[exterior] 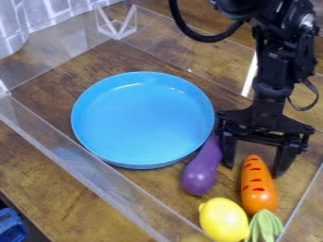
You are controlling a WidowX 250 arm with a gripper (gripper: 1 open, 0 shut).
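The black gripper (259, 151) is lowered at the right of the work area, its fingers spread just above and behind an orange toy carrot (258, 184). A purple toy eggplant (202, 172) lies at its left, partly behind the gripper's left side. Whether anything is between the fingers is hard to tell. A yellow lemon (222, 219) and the carrot's green top (265, 228) are at the bottom right.
A blue plate (142, 119) sits on the wooden surface left of the gripper. Clear plastic walls (89, 180) border the area. The back of the wooden surface is mostly free.
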